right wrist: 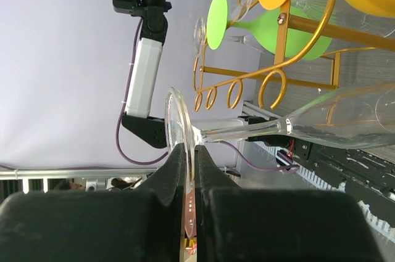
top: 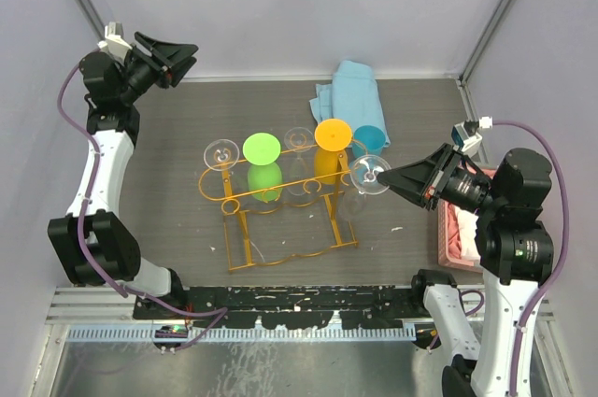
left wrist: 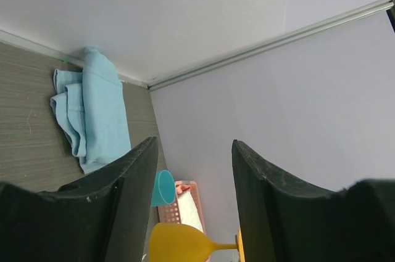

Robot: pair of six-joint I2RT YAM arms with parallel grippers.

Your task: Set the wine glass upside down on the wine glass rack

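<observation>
My right gripper [top: 389, 177] is shut on the foot of a clear wine glass [right wrist: 333, 117], held upside down just right of the gold rack [top: 280, 190]. In the right wrist view the foot [right wrist: 179, 126] is between the fingers, the bowl extending past the rack's side. The rack holds green [top: 262, 148], yellow [top: 334, 134] and clear glasses upside down, with gold loops along its near rail. My left gripper [top: 170, 63] is open and empty, high at the back left.
A folded blue cloth [top: 350, 98] lies at the back, a blue glass [top: 370, 138] near it. A pink basket [top: 451, 229] with cloths stands at the right. The table's left part is clear.
</observation>
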